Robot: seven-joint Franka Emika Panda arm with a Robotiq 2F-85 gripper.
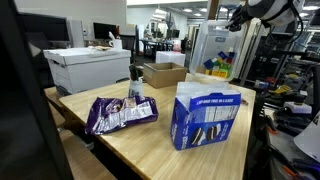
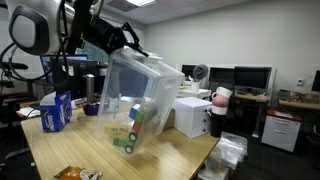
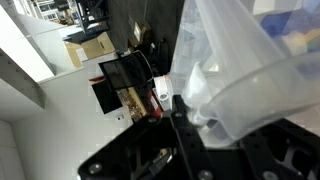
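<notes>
A clear plastic bin [image 2: 150, 82] is held up tilted over the table, with its rim in my gripper [image 2: 132, 42]. Colored blocks [image 2: 130, 132] in green, yellow, red and blue are gathered at its low end. In the first exterior view the bin [image 1: 213, 42] appears at the far right end of the table, below the gripper [image 1: 240, 16]. Close up in the wrist view, the bin's pale rim [image 3: 235, 70] runs into the gripper, which is shut on it. The fingertips are partly hidden there.
On the table [image 2: 70, 150] stand a blue-and-white box [image 1: 205, 118], a purple snack bag [image 1: 122, 114], a bottle [image 1: 135, 82] and a cardboard box [image 1: 164, 74]. Bare wood shows in front of the bin. A white cabinet [image 2: 193, 116] stands behind.
</notes>
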